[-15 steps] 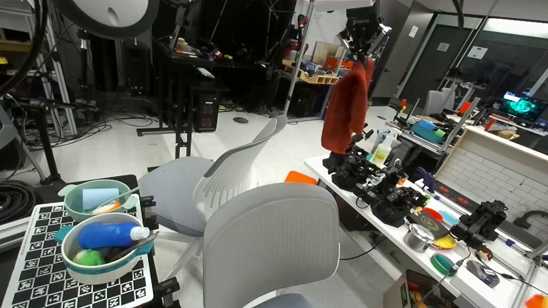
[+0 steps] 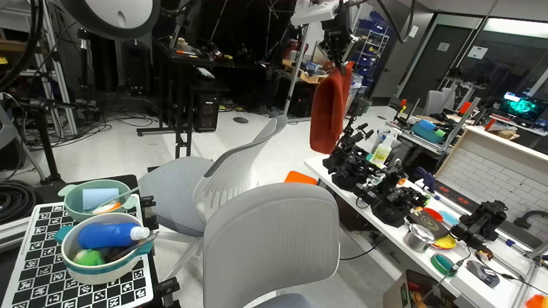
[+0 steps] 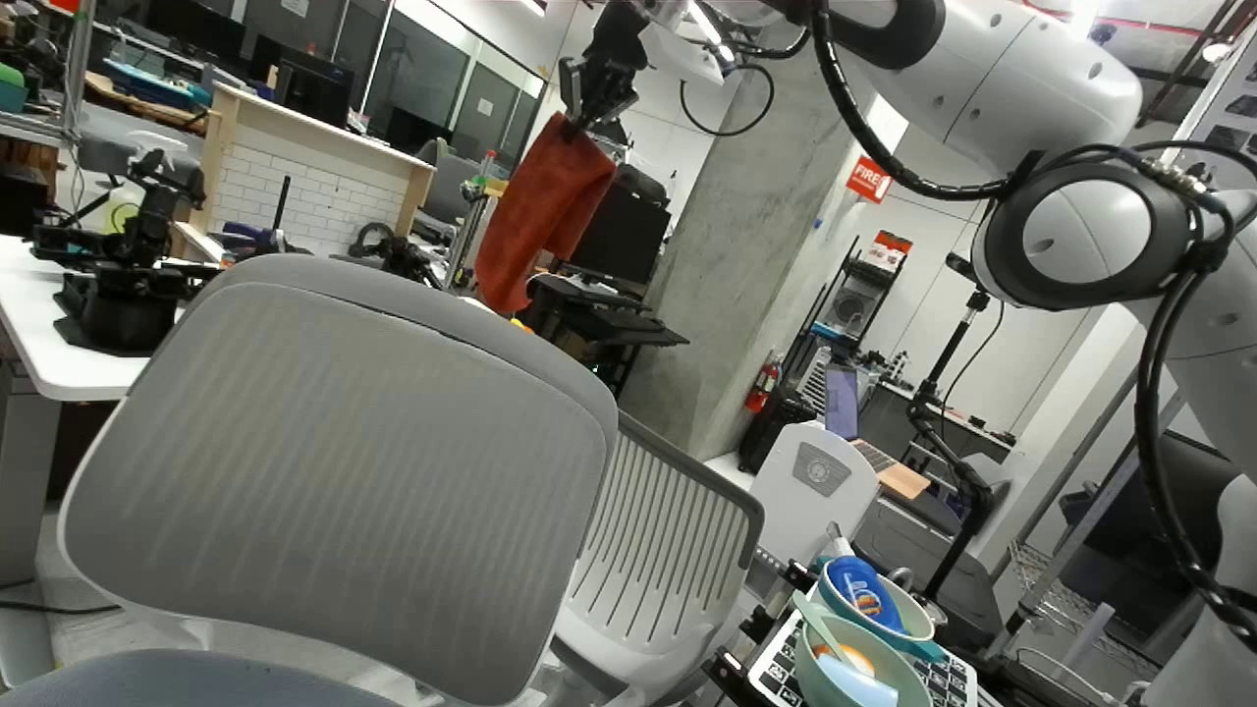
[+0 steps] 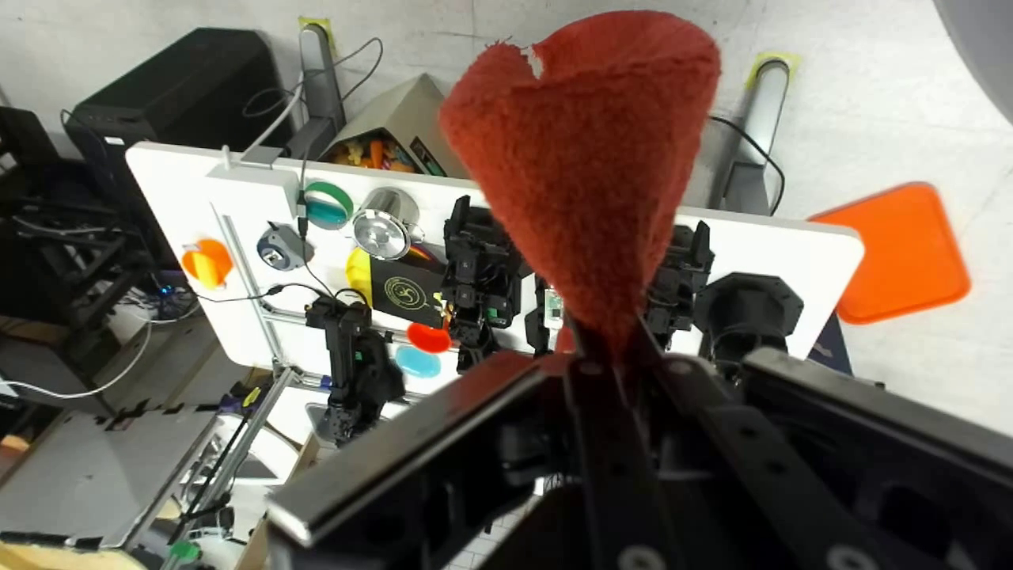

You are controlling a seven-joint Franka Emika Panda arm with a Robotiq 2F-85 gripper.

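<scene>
A red-orange cloth (image 2: 329, 110) hangs high in the air, its top pinched by my gripper (image 2: 341, 66). The second exterior view shows the same cloth (image 3: 542, 212) drooping below the gripper (image 3: 577, 128), clear of the chair backs. From the wrist, the cloth (image 4: 598, 142) spreads out from the gripper's tips (image 4: 612, 353), which are shut on its narrow end. Part of the table behind it is covered from the wrist's sight.
Below is a white table (image 4: 826, 256) with black robot arms (image 2: 354, 164) and a metal pot (image 2: 419, 237). Grey chairs (image 2: 272, 241) stand in front. Two bowls (image 2: 100, 274) holding various items sit on a marker board (image 2: 38, 267) at left. An orange mat (image 4: 907, 252) lies near the table's end.
In exterior view 1, my gripper and the hanging cloth have shifted left. The cloth is still held, and the bowls and chairs have stayed put.
</scene>
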